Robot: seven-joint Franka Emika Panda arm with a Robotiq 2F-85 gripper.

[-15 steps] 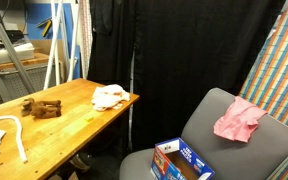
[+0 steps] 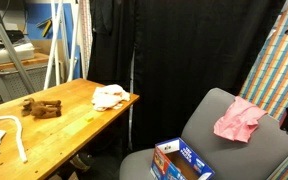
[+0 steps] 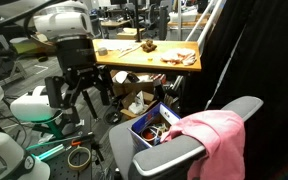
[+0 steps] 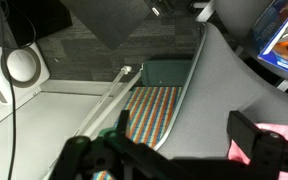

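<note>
My gripper stands open in the wrist view, its dark fingers wide apart with no object visible between them. In exterior view 1, only a dark part of it shows at the right edge. A pink cloth (image 2: 240, 119) hangs over the grey chair's backrest (image 2: 206, 116); exterior view 2 shows the pink cloth (image 3: 210, 140) closer up. On the seat is an open blue box (image 2: 182, 160) with several small items inside. The box (image 4: 287, 40) is partly visible at the wrist view's top right, and a bit of pink cloth (image 4: 278, 133) lies behind the right finger.
A wooden table (image 2: 69, 118) at the left holds a brown stuffed animal (image 2: 42, 108), a pale pink cloth (image 2: 110, 97) and a white curved piece (image 2: 19, 135). Black curtain (image 2: 174, 60) hangs behind the chair. Below the gripper, a striped textile (image 4: 152, 115) shows.
At exterior view 1's right edge, the dark gripper part has come slightly further left into the picture. The cloth, box and table items have not moved.
</note>
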